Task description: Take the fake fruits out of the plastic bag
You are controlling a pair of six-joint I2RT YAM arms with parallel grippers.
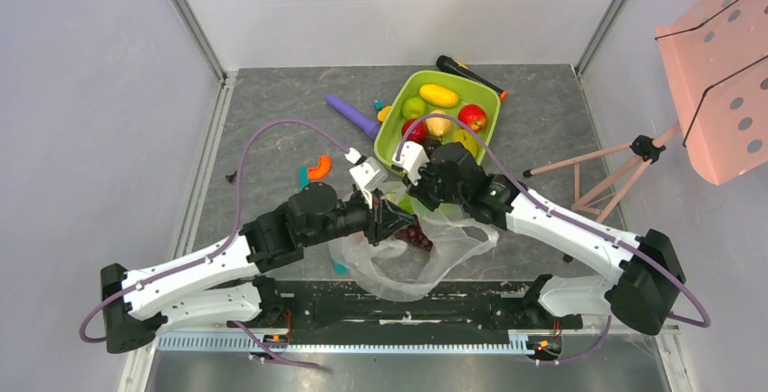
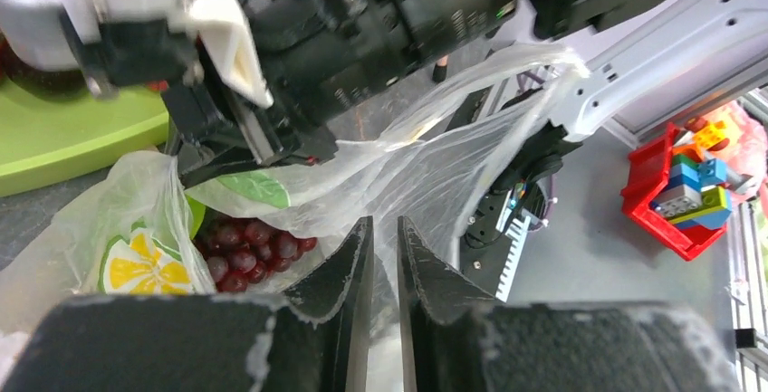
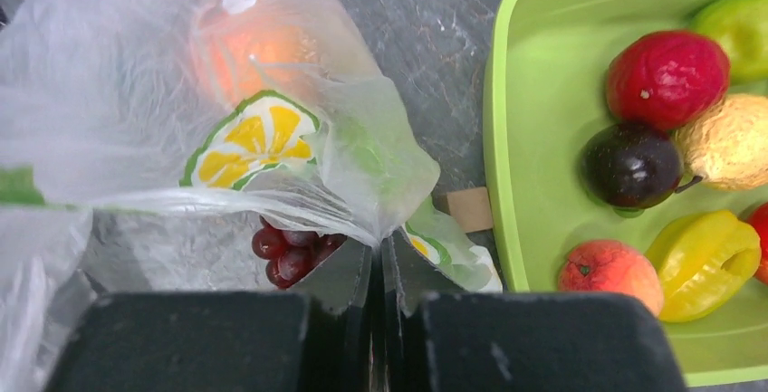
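The thin plastic bag, printed with fruit slices, lies in front of the green bin with its mouth spread wide. Dark red grapes show inside it, and an orange fruit shines through its film. Gathered bag film runs into the fingertips of my right gripper, which is shut on it close to the bin. My left gripper is slightly open over the bag, a narrow gap between its fingers and nothing seen held there. In the top view my arms hide part of the bag.
The green bin behind the bag holds several fake fruits, including a yellow pepper and a peach. A purple stick and an orange curved piece lie left of it. My two arms are close together.
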